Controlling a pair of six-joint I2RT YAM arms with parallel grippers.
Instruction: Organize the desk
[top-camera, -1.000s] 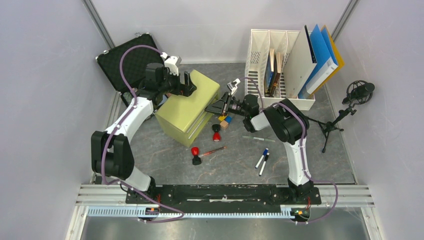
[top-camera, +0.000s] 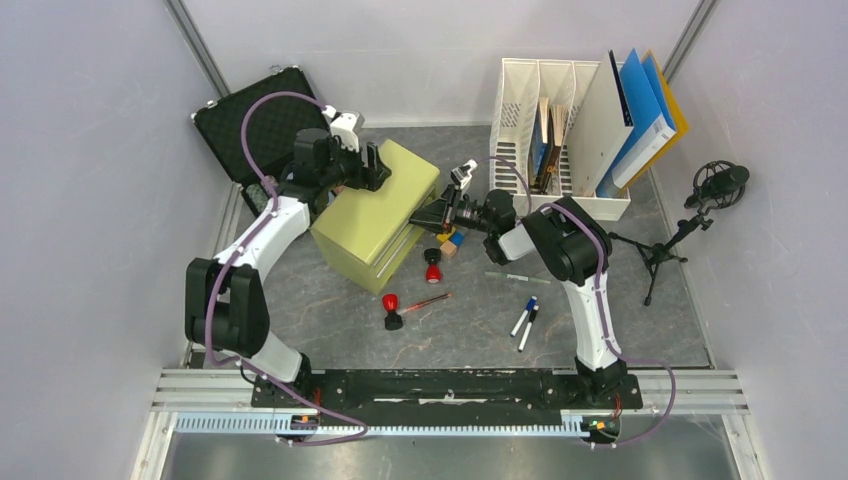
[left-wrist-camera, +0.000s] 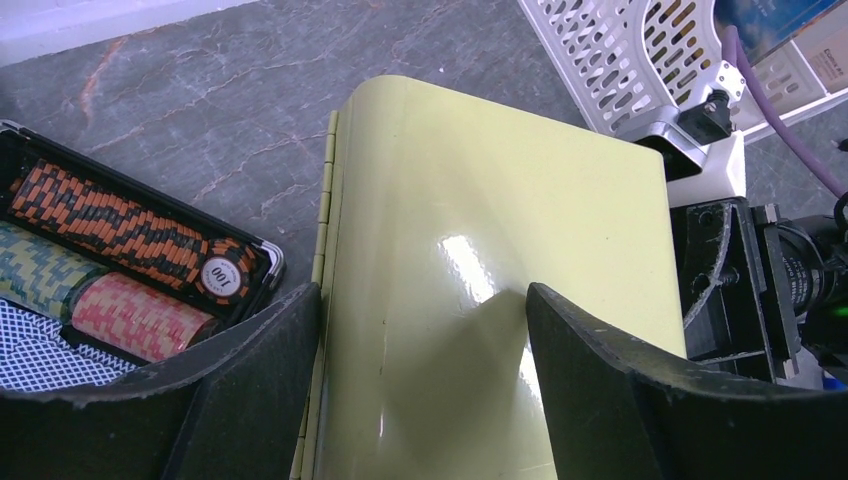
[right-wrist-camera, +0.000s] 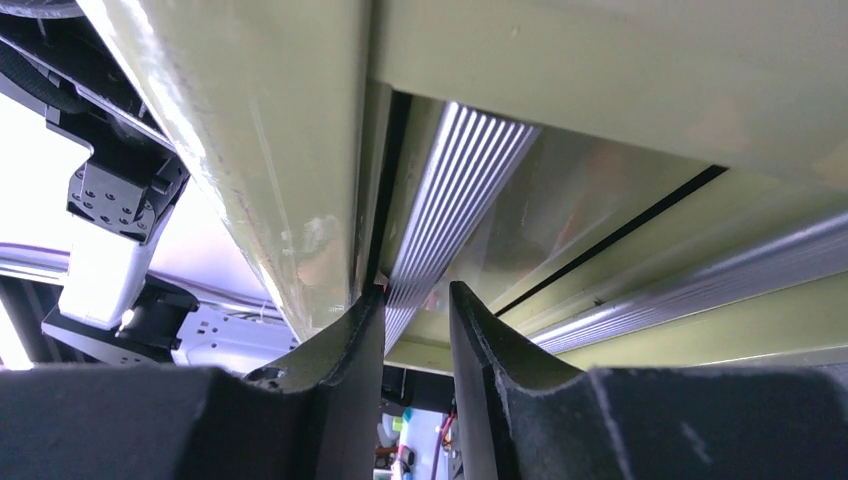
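Note:
A glossy olive-green cabinet (top-camera: 375, 215) with silver drawer strips stands angled at the centre-left of the desk. My left gripper (top-camera: 372, 170) is over its top back-left edge; in the left wrist view its part-open fingers (left-wrist-camera: 590, 370) straddle the rounded end. My right gripper (top-camera: 430, 220) is at the drawer side; in the right wrist view its fingertips (right-wrist-camera: 465, 310) sit close together at a ribbed metal handle (right-wrist-camera: 450, 200), a narrow gap between them. Whether either grips firmly is unclear.
An open black case (top-camera: 250, 120) lies behind left, a white file organizer (top-camera: 520, 90) at back right, a microphone stand (top-camera: 660, 245) at right. Stamps (top-camera: 432, 262), markers (top-camera: 530, 325), pens and small blocks lie on the front desk.
Both arms have shifted very slightly over the last second, the right gripper a little toward the cabinet's drawer. The cabinet shows no visible movement.

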